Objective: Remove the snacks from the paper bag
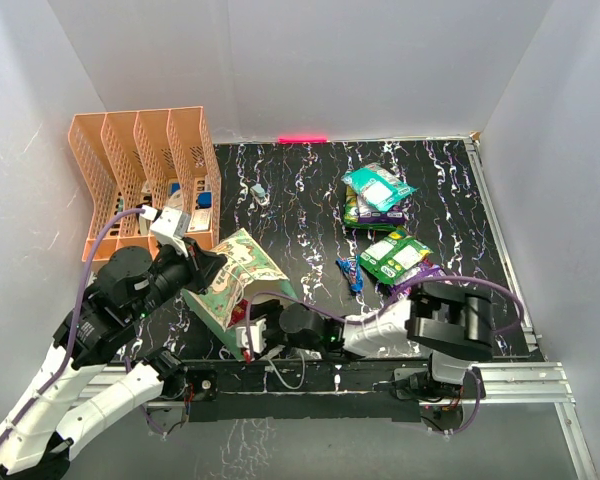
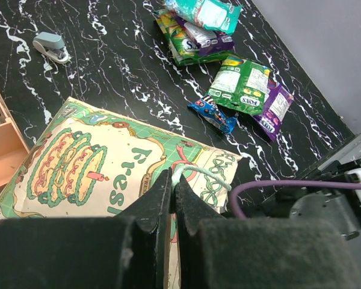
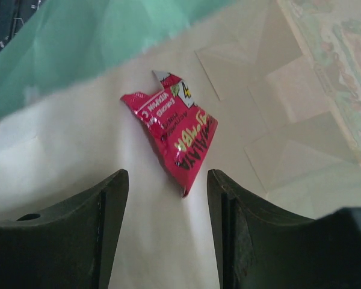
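Observation:
The paper bag (image 1: 238, 277), green with a printed design, lies on its side with its mouth toward the right arm. Inside it a red snack packet (image 3: 179, 129) rests on the pale paper, seen in the right wrist view. My right gripper is in the bag with its fingers parted, the packet just ahead and nothing between them. In the left wrist view, my left gripper is shut above the bag's printed side, and the pale cord handle (image 2: 195, 170) passes at its fingertips; whether it is gripped is unclear.
Several snack packs, including a teal one (image 1: 378, 187), a green one (image 1: 395, 256) and a small blue one (image 1: 351, 273), lie on the right of the black marbled table. An orange divided rack (image 1: 150, 150) stands at the back left. A grey stapler (image 2: 52, 47) lies behind the bag.

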